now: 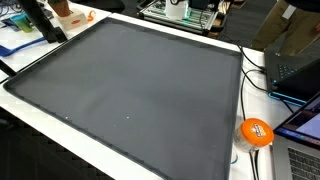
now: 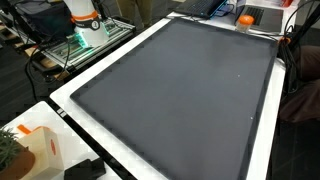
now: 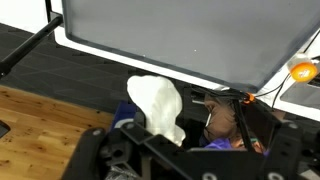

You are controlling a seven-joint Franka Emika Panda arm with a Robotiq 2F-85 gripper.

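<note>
The grey board (image 1: 130, 85) lies bare on a white table, with nothing standing on it. In the wrist view, the board (image 3: 190, 35) fills the upper part, seen from above. Dark parts of my gripper stand along the bottom of that view. It is open and no object shows held in it. A jar with an orange lid (image 1: 254, 133) stands on the white border beside the board. The same jar (image 2: 246, 21) is at the far edge in exterior view 2. The gripper is not clearly visible in either exterior view.
Laptops (image 1: 293, 160) and cables crowd the side beyond the jar. A plant pot (image 2: 14, 155) and an orange-and-white box (image 2: 42, 150) occupy the opposite corner. The white robot base (image 2: 88, 25) stands beside the table. The board's whole surface is clear.
</note>
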